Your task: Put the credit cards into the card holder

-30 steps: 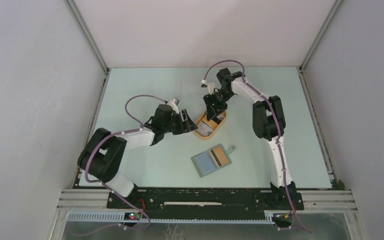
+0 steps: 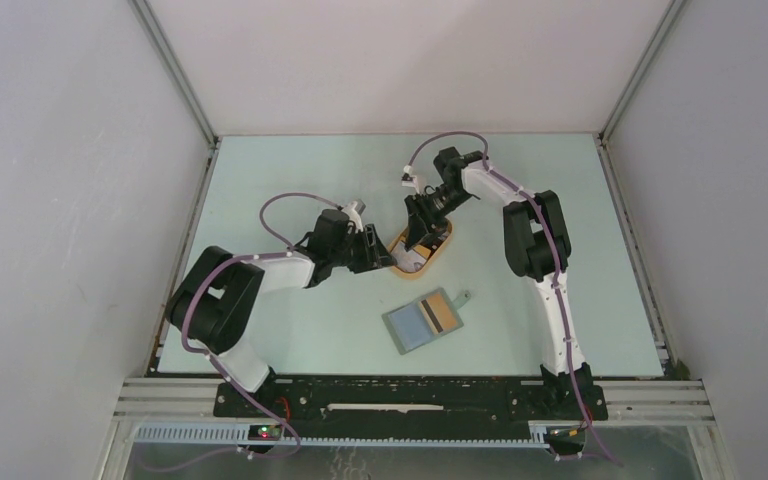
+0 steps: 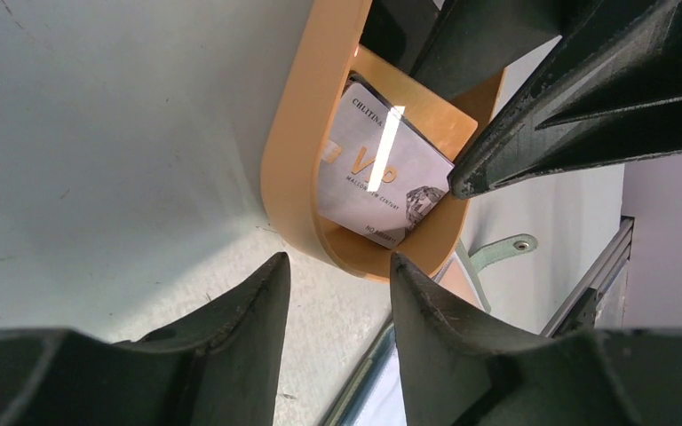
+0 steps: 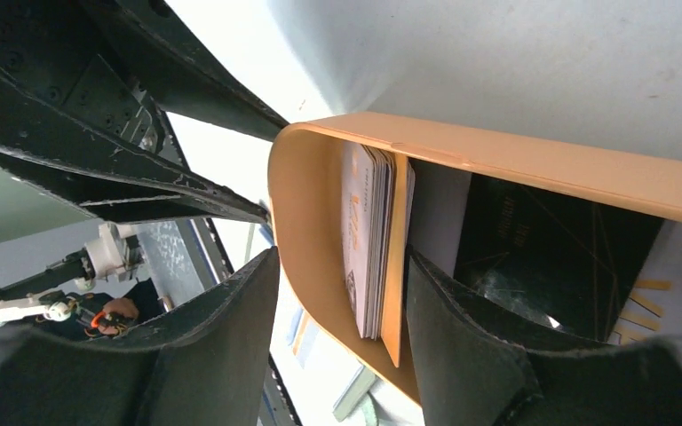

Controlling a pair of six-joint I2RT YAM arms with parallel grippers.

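An orange tray (image 2: 400,273) holds a stack of credit cards (image 3: 368,177), white with "VIP" lettering on top, and dark cards (image 4: 551,248). My left gripper is at the tray's left side, its fingers part open with nothing visible between them. My right gripper is over the tray, open, its fingers around the standing stack and an orange piece in the right wrist view; whether they touch is unclear. The card holder (image 2: 410,325) lies open on the table, below the tray in the top view.
The table (image 2: 250,170) is clear at the back and far right. Both arms meet closely over the tray. A green strap (image 3: 502,250) sticks out from the holder.
My right gripper has moved slightly down in the top view, further over the tray. My left gripper has shifted slightly right toward the tray.
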